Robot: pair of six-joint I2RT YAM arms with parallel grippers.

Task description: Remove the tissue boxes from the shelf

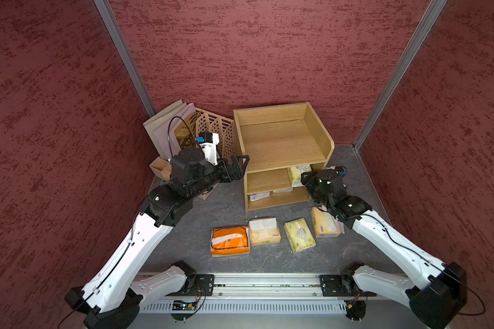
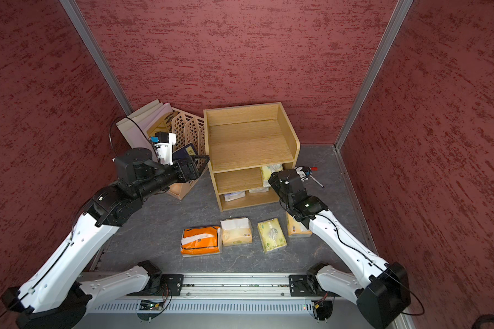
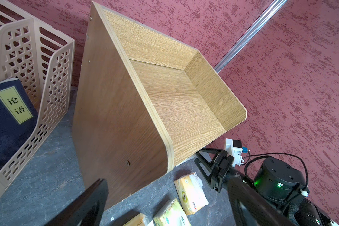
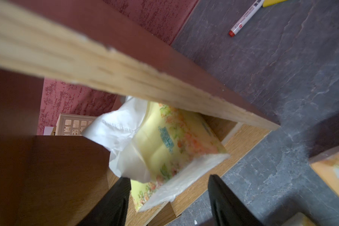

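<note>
The wooden shelf (image 1: 282, 143) stands at the back centre. A yellow tissue pack (image 4: 177, 139) with white tissue sticking out sits at the right end of its middle level. My right gripper is open in front of that pack, fingertips apart, with no firm hold visible. Packs in pale wrap (image 1: 259, 195) lie on the lowest level, partly hidden. My left gripper (image 1: 240, 166) hangs open and empty beside the shelf's upper left edge. On the floor lie an orange pack (image 1: 230, 241), a tan pack (image 1: 265, 232), a yellow pack (image 1: 299, 235) and another tan pack (image 1: 325, 223).
A lattice basket (image 3: 56, 75) holding a dark blue book (image 3: 13, 116) stands left of the shelf. Right of the shelf, a marker (image 4: 247, 18) lies on the floor. The shelf's right side panel (image 4: 139, 64) is very near my right gripper.
</note>
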